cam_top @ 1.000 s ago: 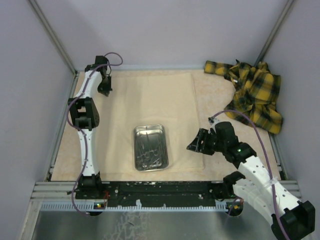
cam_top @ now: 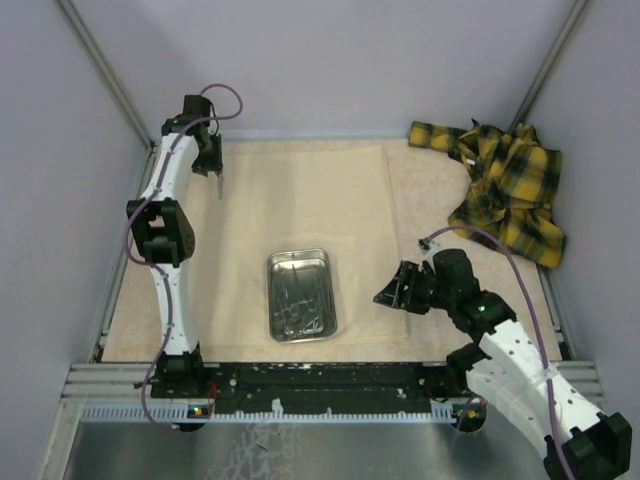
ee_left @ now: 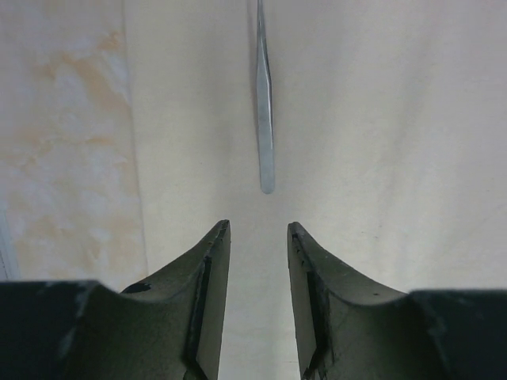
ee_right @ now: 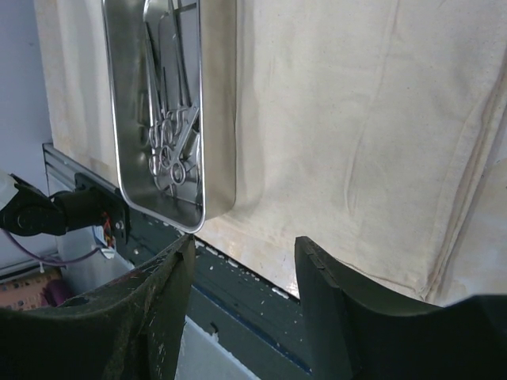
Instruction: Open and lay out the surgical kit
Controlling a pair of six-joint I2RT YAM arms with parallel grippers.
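A steel tray [cam_top: 300,257] sits on the cream cloth [cam_top: 300,200], lower centre; in the right wrist view it holds several scissor-handled instruments [ee_right: 170,134]. A slim flat metal instrument [ee_left: 264,150], like tweezers, lies alone on the cloth at the back left. My left gripper [cam_top: 208,168] is above it, fingers apart with nothing between them, as the left wrist view shows. My right gripper stands open and empty to the right of the tray, above the cloth's near right part.
A yellow-and-black plaid cloth [cam_top: 510,195] is bunched at the back right. Walls bound the table. The cream cloth's middle and back are otherwise clear. The near edge has a dark rail [cam_top: 320,385].
My left gripper has risen and shifted slightly toward the back, uncovering more of the slim instrument lying on the cloth. The right arm is still.
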